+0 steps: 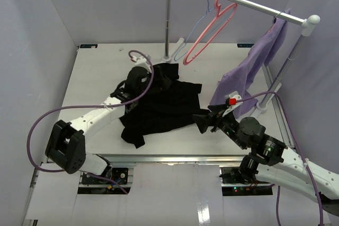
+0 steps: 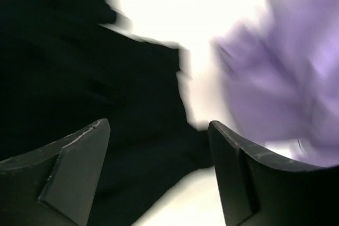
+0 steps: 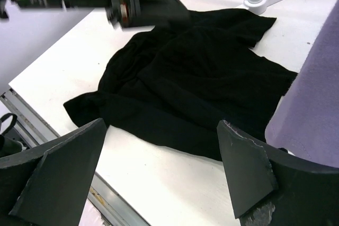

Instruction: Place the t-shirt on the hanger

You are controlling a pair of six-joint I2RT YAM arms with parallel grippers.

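A black t-shirt [image 1: 164, 109] lies crumpled on the white table, also filling much of the right wrist view [image 3: 185, 83]. My left gripper [image 1: 158, 78] is over its upper part; in its blurred wrist view the fingers stand apart above the cloth, with nothing visible between them. My right gripper [image 1: 206, 120] hovers at the cloth's right end, its fingers wide apart and empty. A pink hanger [image 1: 212, 30] and a blue hanger [image 1: 195, 27] hang on the rail.
A purple garment [image 1: 243, 72] hangs at the rail's right end, close to my right gripper. The rail's posts [image 1: 167, 19] stand at back and right. Bare table shows at the left and front.
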